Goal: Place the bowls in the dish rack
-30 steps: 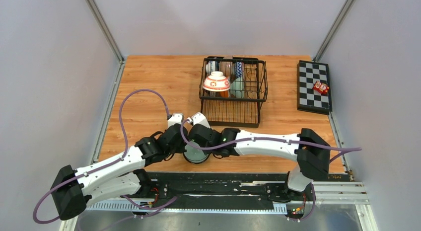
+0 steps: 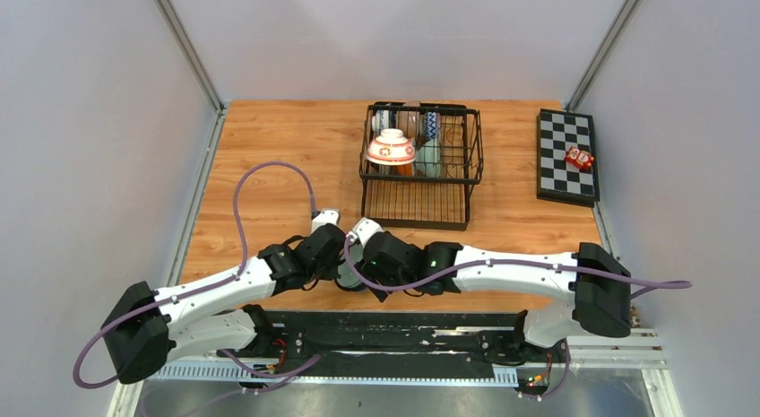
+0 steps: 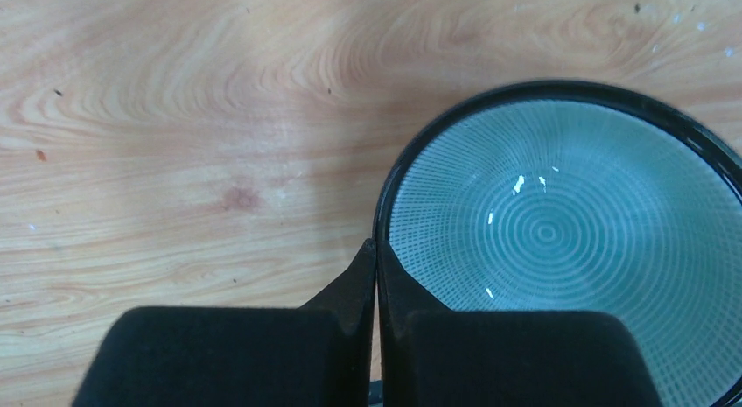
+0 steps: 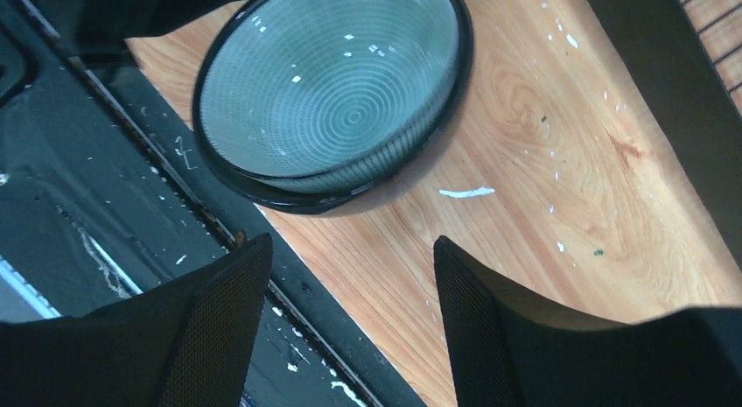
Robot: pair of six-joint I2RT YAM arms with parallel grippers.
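A dark-rimmed pale teal bowl, apparently stacked with another, as the right wrist view's bowl (image 4: 341, 101) shows a double rim, lies near the table's front edge, partly hidden by the arms in the top view. My left gripper is shut at the bowl's left rim; whether the rim is between the fingertips is unclear. My right gripper is part open beside the bowls, with nothing between its fingers. A red-patterned bowl (image 2: 391, 151) and other bowls sit in the dish rack (image 2: 470, 175).
A checkerboard (image 2: 560, 184) with a small red packet (image 2: 579, 159) lies at the right. The table (image 2: 287, 139) is clear at the back left. The black front edge (image 4: 105, 232) runs just below the bowls.
The right arm has drawn back toward the front right over the last second. The left arm has shifted slightly to the right.
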